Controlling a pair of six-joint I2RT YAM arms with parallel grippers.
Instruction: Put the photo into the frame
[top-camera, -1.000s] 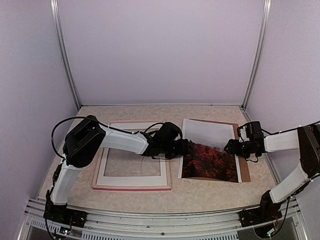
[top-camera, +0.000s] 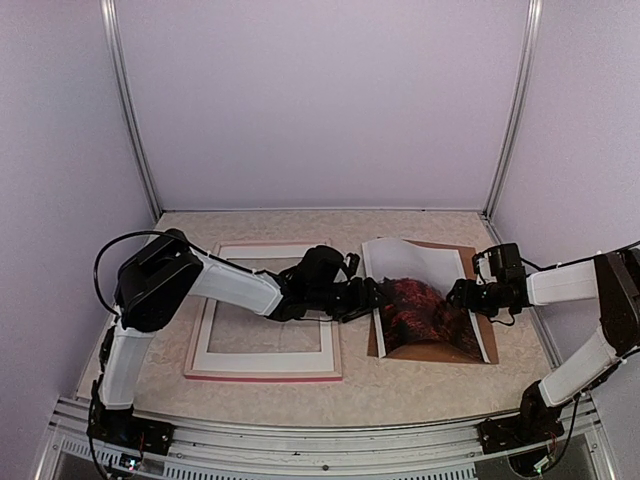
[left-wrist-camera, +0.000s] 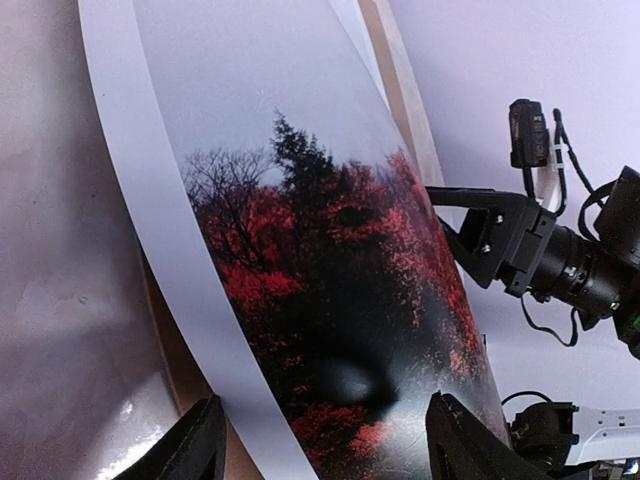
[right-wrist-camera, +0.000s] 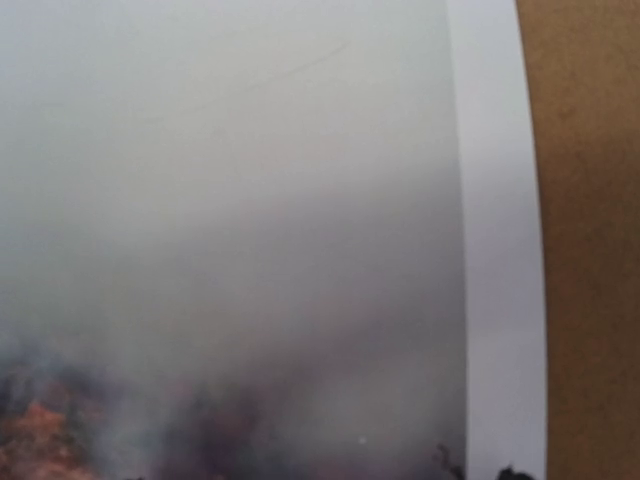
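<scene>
The photo (top-camera: 425, 310), a white-bordered print of red trees under a pale sky, lies over the brown backing board (top-camera: 400, 353) on the right side of the table. Its middle bows upward. At its left edge my left gripper (top-camera: 374, 293) is shut on the photo; in the left wrist view the white border (left-wrist-camera: 215, 300) runs down between the fingers. My right gripper (top-camera: 463, 294) is at the photo's right edge, its fingers (left-wrist-camera: 462, 197) part open. The right wrist view shows mostly pale sky, white border and brown board. The empty frame (top-camera: 265, 367) lies on the left.
The left arm (top-camera: 235, 287) reaches across the frame and hides part of it. Bare table (top-camera: 400, 395) shows along the front. Grey walls (top-camera: 320, 110) close off the back and sides.
The lower part of the photo's left edge has shifted right with my left gripper, baring board at lower left. The print has gone from nearly flat to bowed. My right gripper has hardly moved.
</scene>
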